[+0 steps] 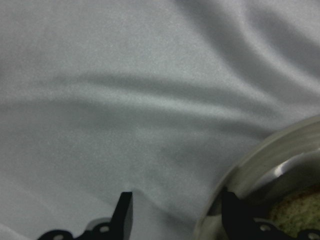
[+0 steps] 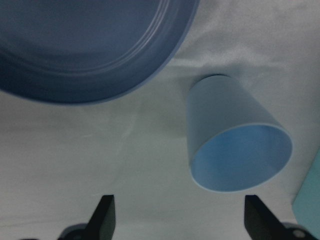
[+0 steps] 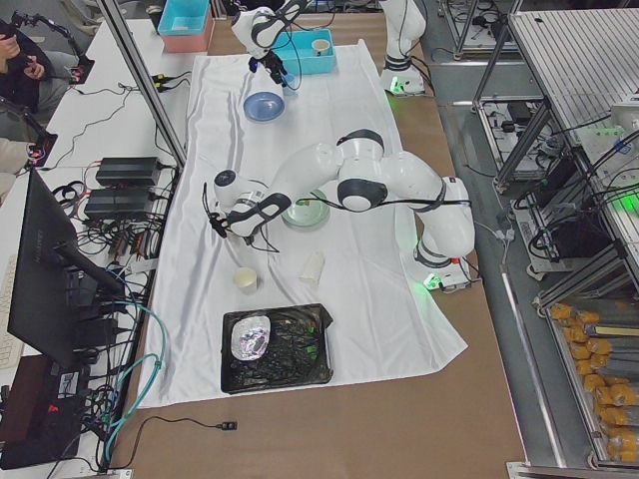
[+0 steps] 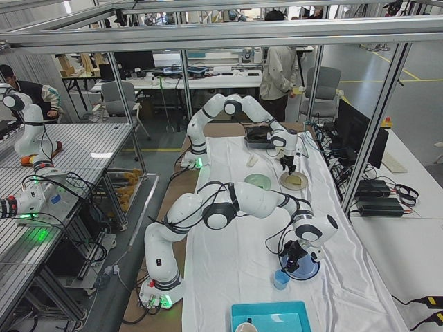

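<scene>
My left gripper hangs low over a beige plate (image 4: pixel 303 181), its fingers apart, one over the plate's rim and one over the cloth. A greenish-brown item, hard to identify, lies in that plate. My right gripper is open, with nothing between its fingers, above the cloth beside a blue cup (image 2: pixel 215 110) and a blue plate (image 2: pixel 80 60). The cup stands upright on the white cloth. A green plate (image 4: pixel 257 181) lies beside the beige one.
A turquoise bin (image 4: pixel 270 311) holding a cup sits beside the blue cup. At the other end are a black tray (image 3: pixel 290 369), a cream cup (image 3: pixel 245 281) and a pale cylindrical object (image 3: pixel 313 267).
</scene>
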